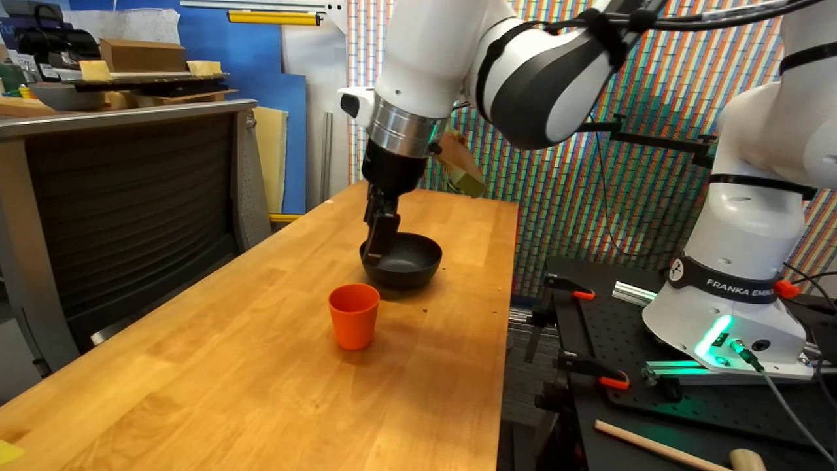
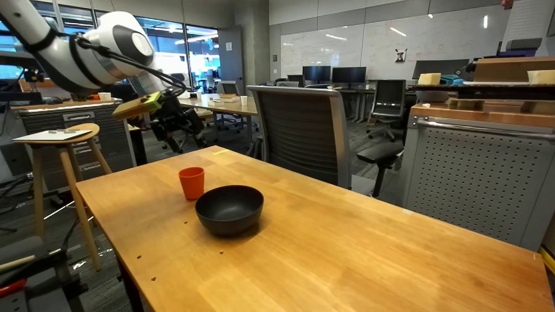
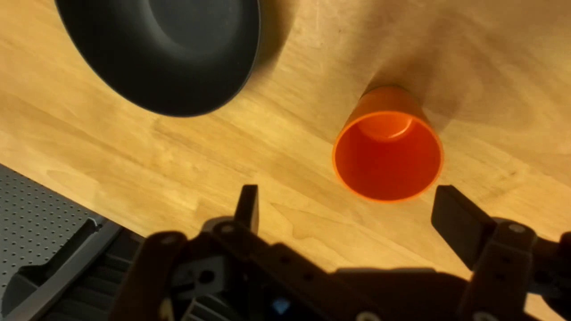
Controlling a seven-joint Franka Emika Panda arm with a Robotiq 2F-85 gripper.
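An orange cup stands upright on the wooden table, its mouth facing up. Close beside it sits a black bowl, also upright. Looking down from the wrist view, I see the empty inside of the cup just beyond my fingertips and part of the bowl at the upper left. My gripper is open, its fingers wide apart with the cup and bare tabletop showing between them. In exterior view 1 the gripper hangs in front of part of the bowl; exterior view 2 shows it raised above table height.
Bare wood makes up the rest of the table. An office chair stands close along one long side. On the other side are the robot's base and a black mounting table with clamps.
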